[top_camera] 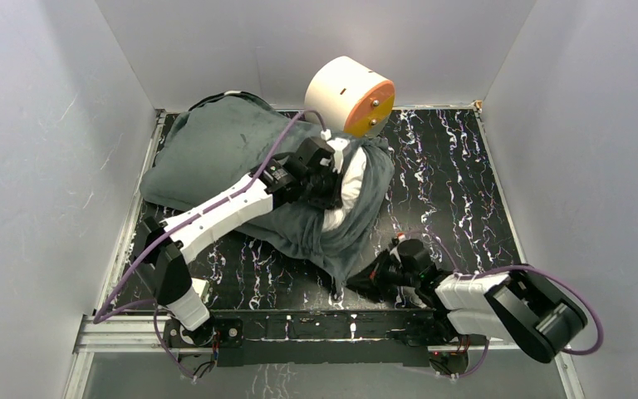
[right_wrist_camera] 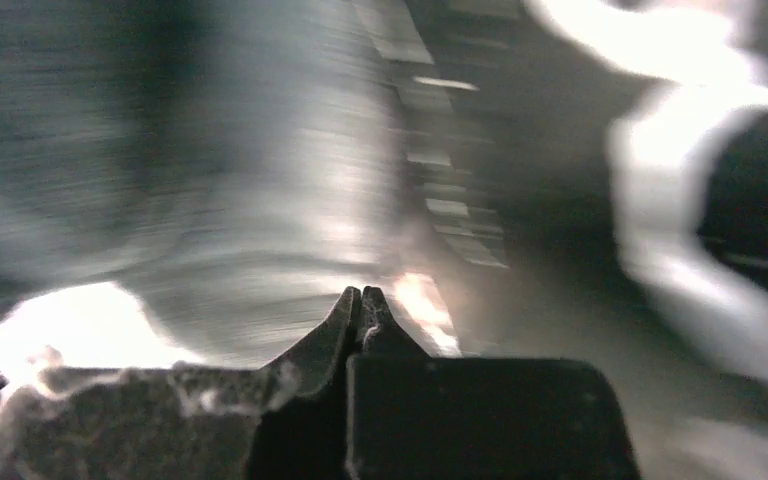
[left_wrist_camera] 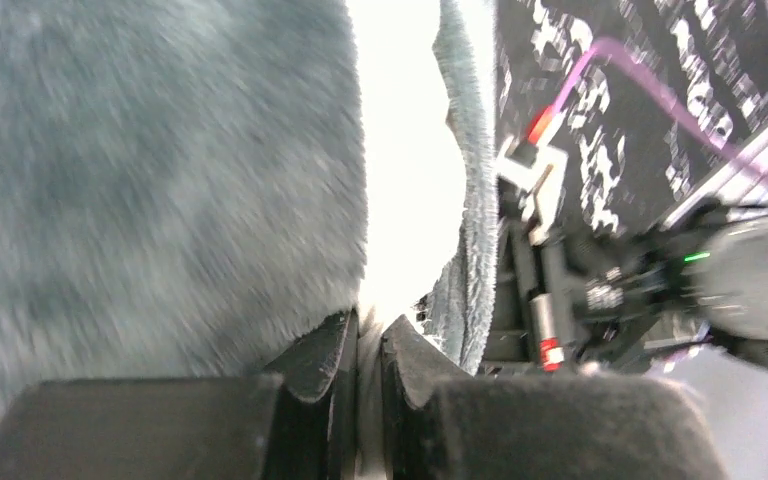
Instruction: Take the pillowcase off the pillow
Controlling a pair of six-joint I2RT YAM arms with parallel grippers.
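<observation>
The dark grey-green pillowcase (top_camera: 224, 154) spreads across the left and middle of the table. At its open right end the white pillow (top_camera: 351, 179) shows between folds of the case. My left gripper (top_camera: 332, 202) is over this opening; in the left wrist view, white pillow fabric (left_wrist_camera: 400, 170) runs down between its shut fingers. Near the front edge, beside the pillowcase's lower corner, is my right gripper (top_camera: 353, 285). Its fingertips (right_wrist_camera: 338, 320) are together in the blurred right wrist view, and no cloth shows between them.
A white cylinder with an orange and yellow end (top_camera: 349, 96) lies at the back, close to the pillowcase. Bare black marbled table (top_camera: 449, 183) is on the right. Grey walls (top_camera: 598, 125) enclose the table at the back and sides.
</observation>
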